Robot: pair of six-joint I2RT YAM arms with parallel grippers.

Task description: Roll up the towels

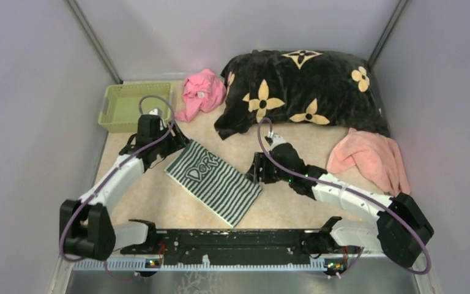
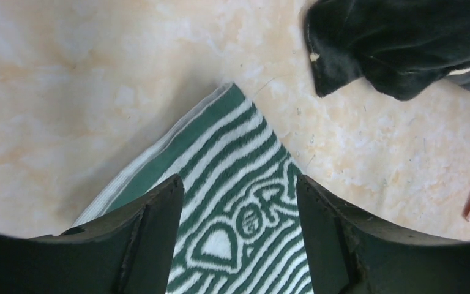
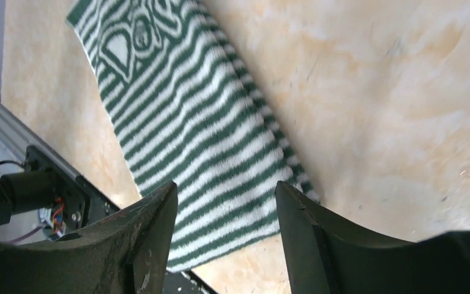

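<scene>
A green-and-white striped towel (image 1: 214,184) with DORA lettering lies folded flat and diagonal at the front middle of the table, its far-left corner up toward the back. My left gripper (image 1: 177,139) is open above that corner; in the left wrist view the towel (image 2: 232,153) shows between and beyond the fingers. My right gripper (image 1: 258,169) stands open over the towel's right end; the right wrist view shows the striped cloth (image 3: 202,135) beneath it, with nothing seen held.
A green basket (image 1: 116,107) and pink cloth (image 1: 202,92) are at the back left. A black flowered cushion (image 1: 300,86) fills the back right, a peach towel (image 1: 373,159) the right. Bare table (image 1: 287,211) shows around the striped towel.
</scene>
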